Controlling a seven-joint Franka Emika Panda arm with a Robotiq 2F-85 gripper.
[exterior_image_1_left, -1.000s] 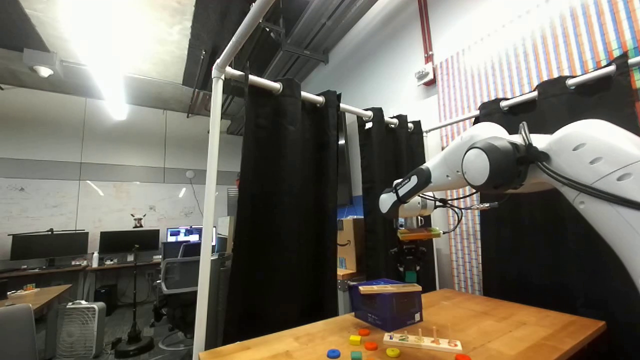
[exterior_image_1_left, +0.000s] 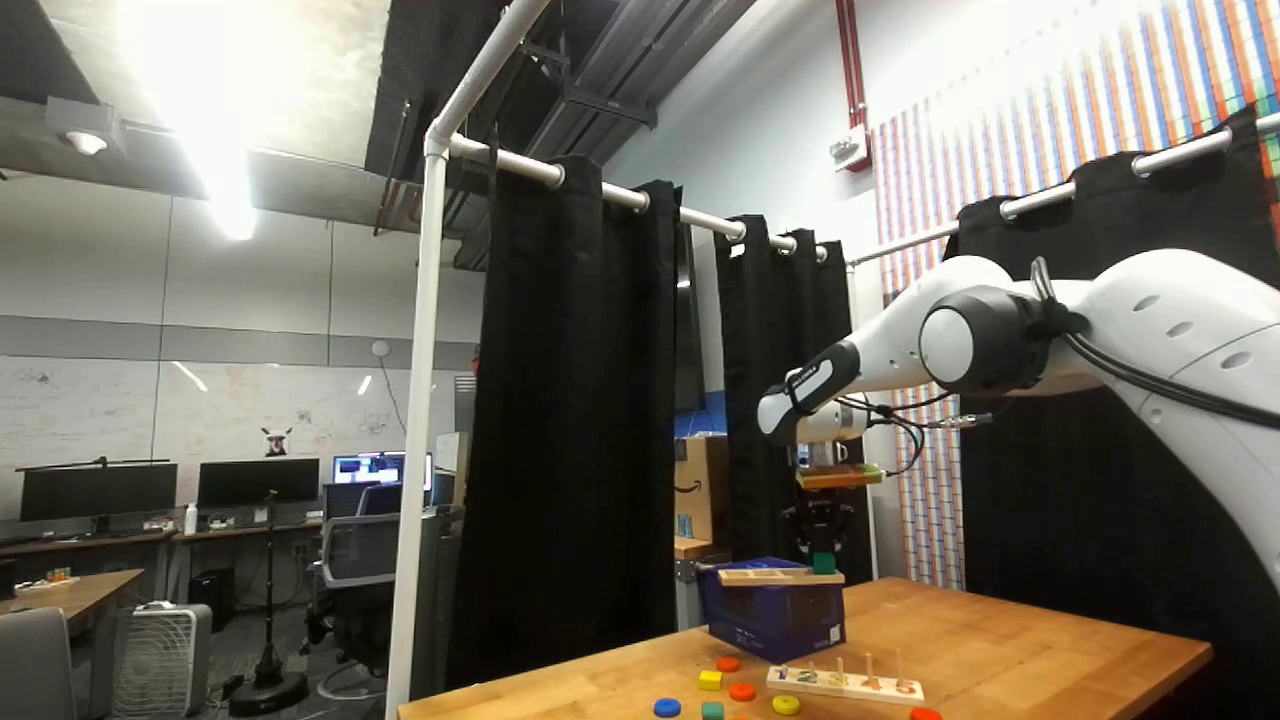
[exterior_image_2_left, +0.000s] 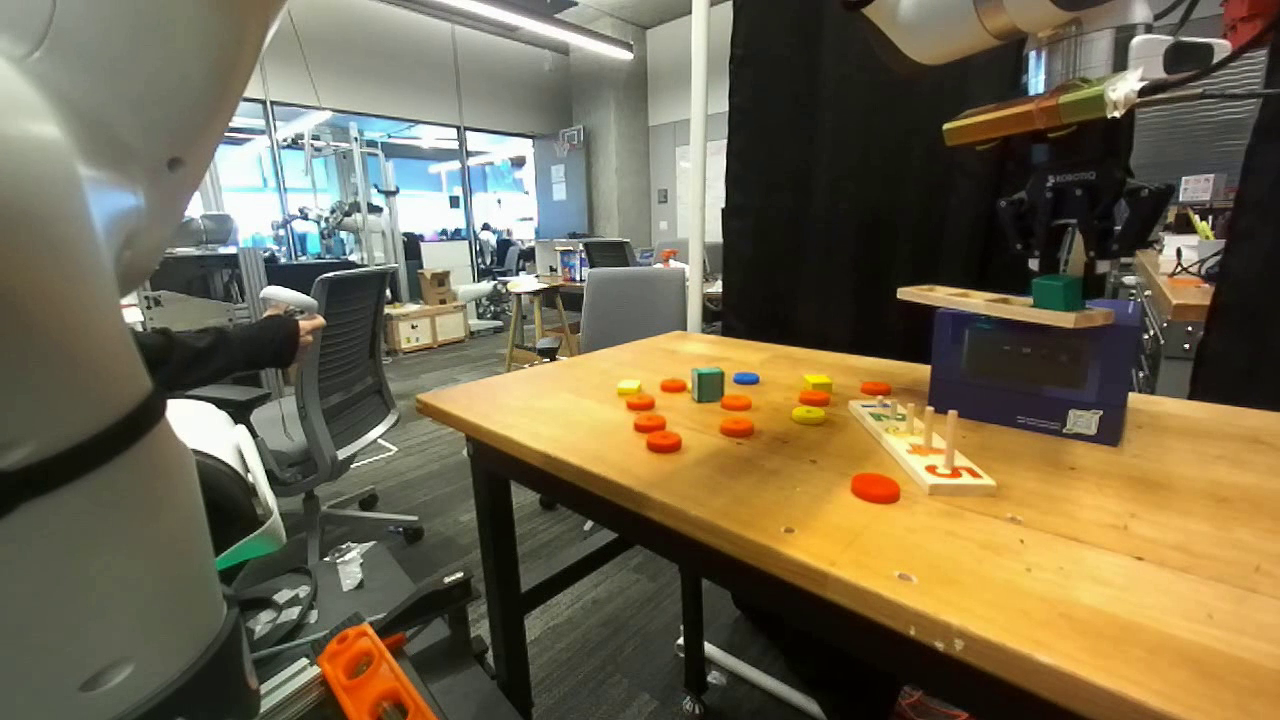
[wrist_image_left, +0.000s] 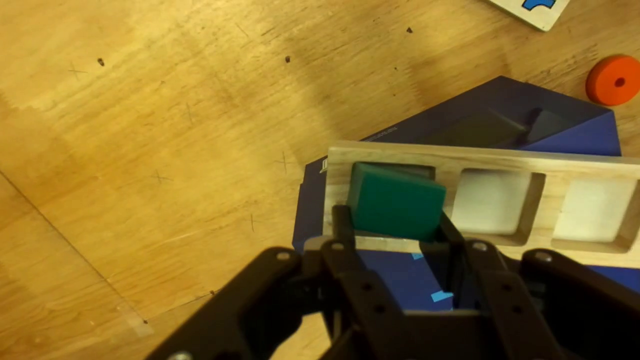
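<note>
A green block (wrist_image_left: 399, 204) is between the fingers of my gripper, which is shut on it. In the wrist view the block is over the end compartment of a wooden tray (wrist_image_left: 444, 154), turned a little against its walls. The next two compartments seen there are empty. From the side, the green block (exterior_image_2_left: 1057, 292) stands at the tray's near end, its upper part above the rim; whether it touches the compartment floor is hidden. The tray (exterior_image_2_left: 960, 301) lies across the top of a dark blue box (exterior_image_2_left: 1032, 372).
A numbered peg board (exterior_image_2_left: 948, 480) lies in front of the box. Orange discs (exterior_image_2_left: 875, 488), a blue disc (exterior_image_2_left: 746, 378), a yellow disc (exterior_image_2_left: 807, 415), yellow blocks and another green block (exterior_image_2_left: 708, 384) are spread over the table. The table's right side is bare.
My gripper has come down with the green block, from above the tray to its end. The tray, box and table pieces look unmoved.
</note>
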